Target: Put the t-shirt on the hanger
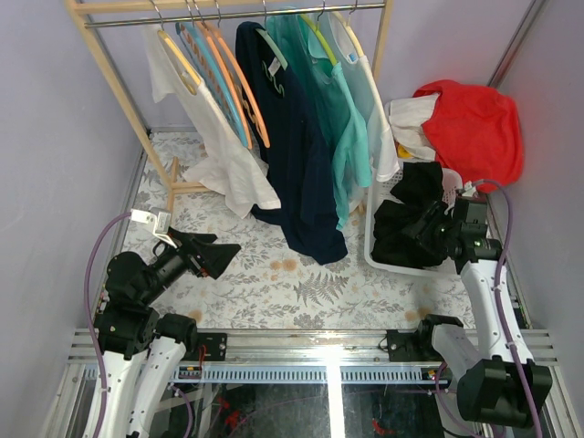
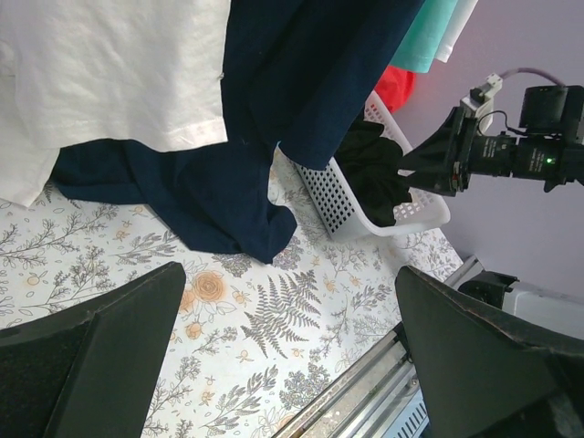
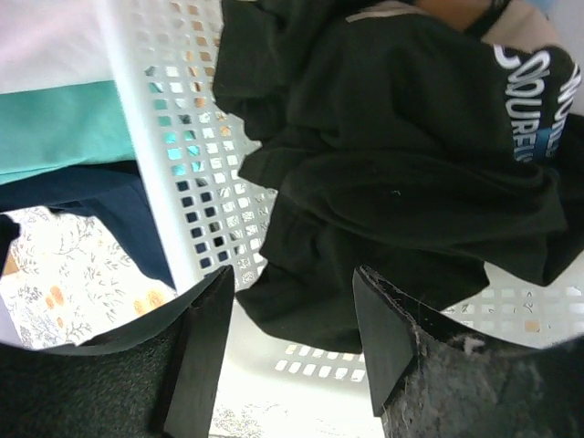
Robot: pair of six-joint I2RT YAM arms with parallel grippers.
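Note:
A crumpled black t-shirt with white lettering lies in the white perforated basket. My right gripper is open above it, with no cloth clearly pinched between its fingers. At the left, over the floral floor, my left gripper stands open and empty, away from the rack. Bare hangers hang on the rail: a blue hanger and orange hangers, between the white shirt and the navy shirt.
Teal shirts and a white-and-mint shirt hang at the rack's right, close to the basket. A red garment drapes over the basket's far end. The floral floor at the front centre is clear.

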